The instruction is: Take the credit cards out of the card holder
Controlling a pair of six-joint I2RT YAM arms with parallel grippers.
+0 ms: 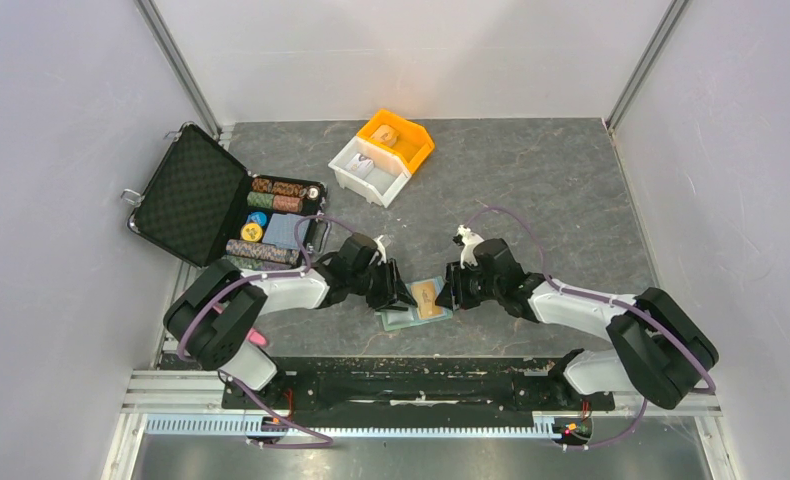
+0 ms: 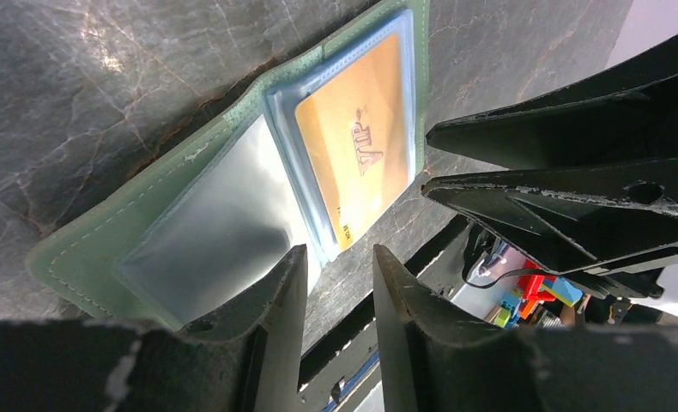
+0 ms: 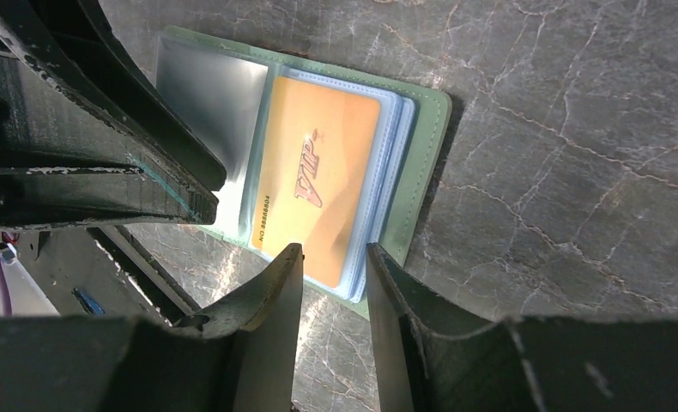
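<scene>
The card holder (image 1: 401, 322) lies open on the grey table between my two grippers. It is pale green, with a clear pocket (image 2: 215, 225) on one half and blue-edged sleeves on the other. An orange VIP card (image 3: 318, 163) sits in the top sleeve, face up. My left gripper is part open over the holder's lower edge, beside the clear pocket, with nothing held. At the sleeve's lower corner, my right gripper has its fingers apart around the corner in view; whether they touch it cannot be told.
An open black case (image 1: 193, 200) with poker chips stands at the left. White (image 1: 396, 190) and orange (image 1: 421, 155) bins sit at the back. A pink object (image 1: 257, 337) lies near the left arm's base. The table's right side is clear.
</scene>
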